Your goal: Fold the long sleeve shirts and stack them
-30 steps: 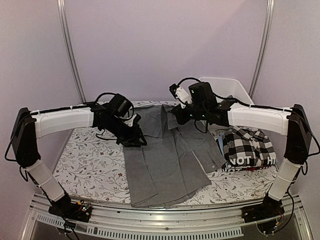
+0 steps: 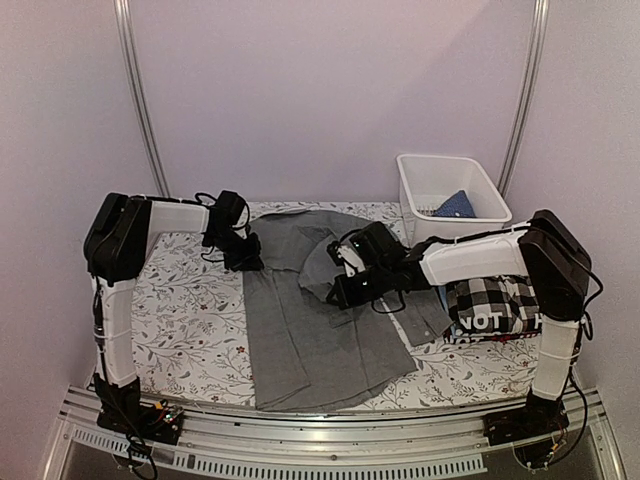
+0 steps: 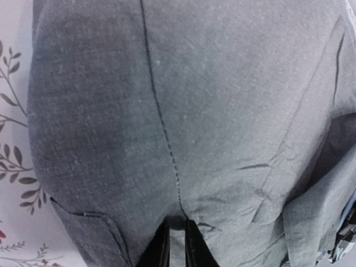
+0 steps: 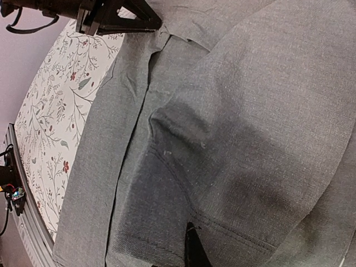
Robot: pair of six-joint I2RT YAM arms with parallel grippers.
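A grey long sleeve shirt [image 2: 315, 345] lies spread over the patterned table, reaching its front edge. On the shirt's left edge, my left gripper [image 2: 255, 264] is shut on a pinch of the cloth; creases run from its fingertips in the right wrist view. The left wrist view shows the left gripper low over a seam. My right gripper [image 2: 338, 297] is shut on a thin part of the grey shirt, whose loose flap [image 2: 318, 268] is drawn up over the body. In the right wrist view its fingers [image 4: 192, 247] meet near a stitched hem.
A white bin [image 2: 455, 190] with a blue cloth [image 2: 456, 206] inside stands at the back right. A black-and-white checked cloth with lettering [image 2: 495, 305] lies at the right. The table's left side is bare.
My right gripper has come toward the front and left, drawing the flap with it. My left gripper has moved back and left to the shirt's edge and closed on cloth.
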